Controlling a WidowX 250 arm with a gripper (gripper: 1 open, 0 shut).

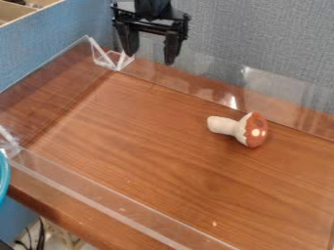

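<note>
A toy mushroom (239, 128) with a white stem and a red, white-spotted cap lies on its side on the right half of the wooden table (156, 166). My black gripper (150, 49) hangs high at the top of the view, up and to the left of the mushroom and apart from it, its two fingers wide open with nothing between them.
Clear plastic walls (271, 99) border the table. A blue rim (4, 178) shows at the left edge, and a wooden bin (19, 14) is at the top left. The middle of the table is clear.
</note>
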